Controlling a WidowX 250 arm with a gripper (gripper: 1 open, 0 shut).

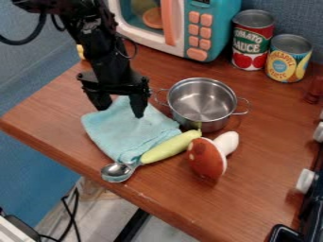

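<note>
The black gripper (119,102) points down over the light blue cloth (124,133), its fingertips at the cloth's upper part; whether it holds any of it I cannot tell. A steel pot (202,99) stands to the right. A yellow banana (168,146) lies across the cloth's lower edge, with a metal spoon (119,172) at its left end. A red and white toy (210,159) lies right of the banana.
A toy microwave (180,25) stands at the back, beside two cans (250,47) (288,60). A black appliance (300,213) sits along the right edge. The left part of the wooden table (57,123) is clear.
</note>
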